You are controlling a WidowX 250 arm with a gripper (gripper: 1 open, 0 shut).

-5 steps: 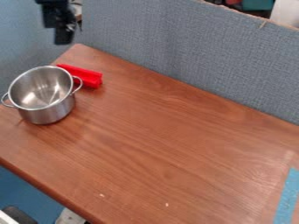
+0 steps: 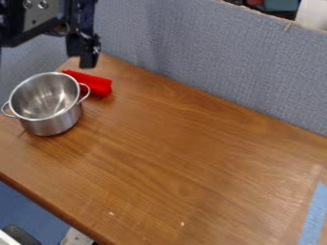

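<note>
My black gripper (image 2: 83, 59) hangs at the upper left, open, its fingers pointing down just above the red object (image 2: 95, 82) and apart from the steel pot. The red oblong object lies on the wooden table (image 2: 205, 163), right behind the two-handled pot (image 2: 46, 104), which stands upright at the table's left. The gripper's upper body is dark, and its details are hard to tell.
A grey padded wall (image 2: 211, 62) runs along the back of the table. The middle and right of the tabletop are clear, apart from a light blue strip (image 2: 313, 211) at the right edge.
My gripper has come down and to the right from the top left, toward the red object. The pot and the red object are where they were.
</note>
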